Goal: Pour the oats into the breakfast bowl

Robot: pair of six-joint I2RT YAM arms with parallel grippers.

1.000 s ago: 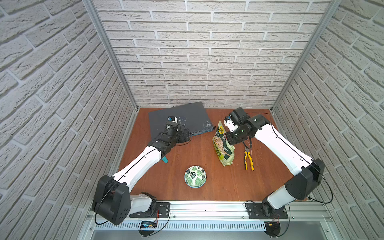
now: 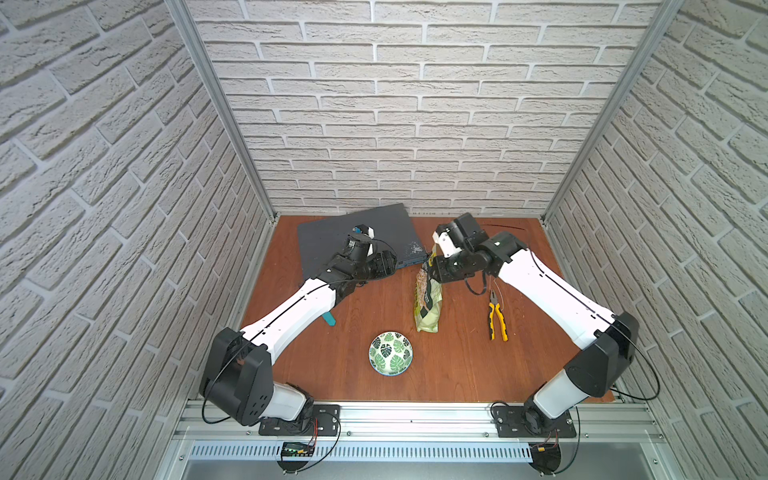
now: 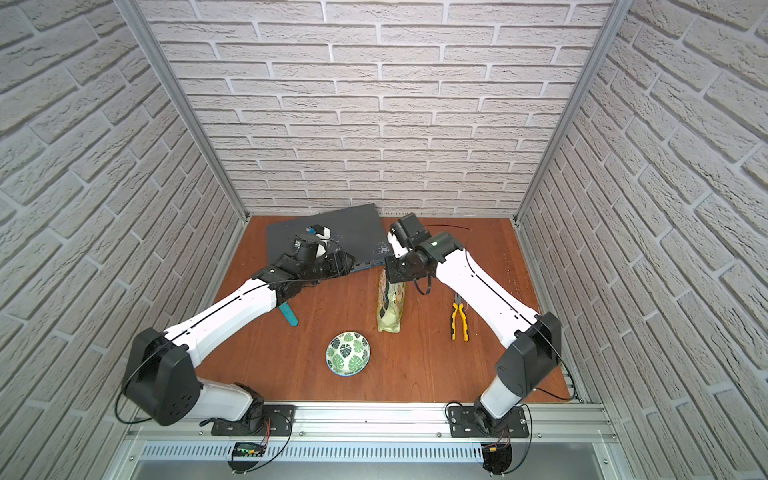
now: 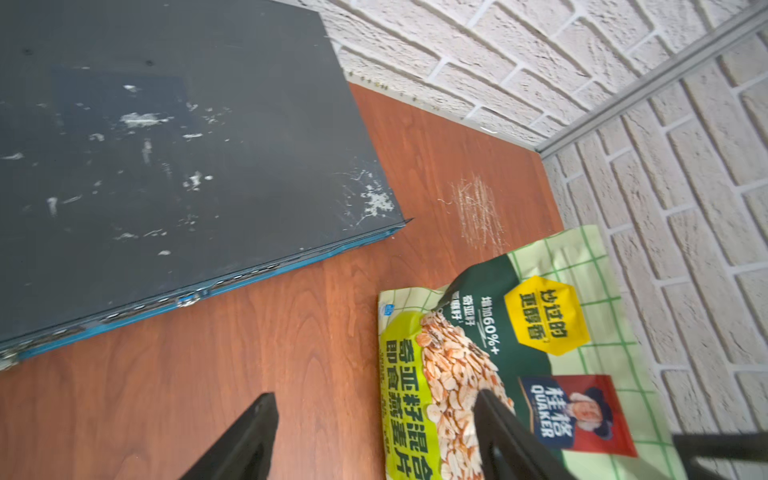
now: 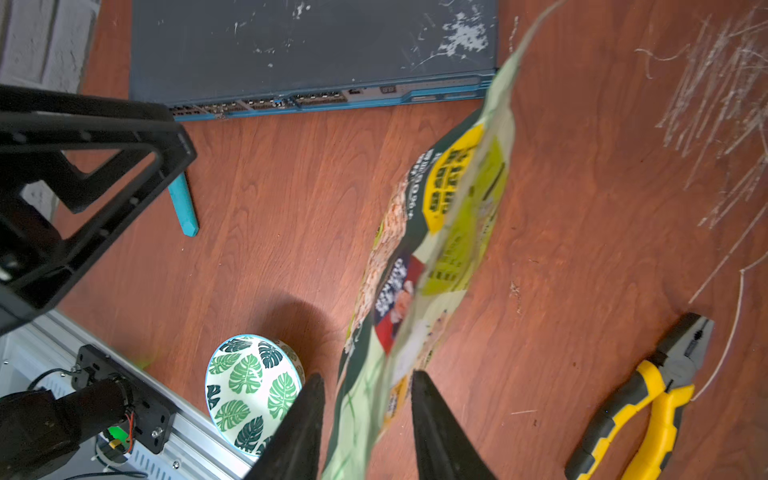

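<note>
The Quaker oats bag (image 2: 427, 301) stands upright near the middle of the table, behind and right of the leaf-patterned bowl (image 2: 390, 353). My right gripper is directly over the bag's top, with the pale top edge running up between its parted fingers; whether it grips cannot be told. My left gripper is left of the bag, fingers apart, facing the bag's printed side (image 4: 544, 336), with nothing visibly held.
A dark flat device (image 2: 352, 228) lies at the back left, with a teal object (image 3: 288, 314) before it. Yellow-handled pliers (image 5: 664, 400) lie to the right. The front middle around the bowl is mostly clear.
The right arm moved left over the bag, and the bag shifted left and turned more edge-on. The left arm moved right and slightly up, toward the bag.
</note>
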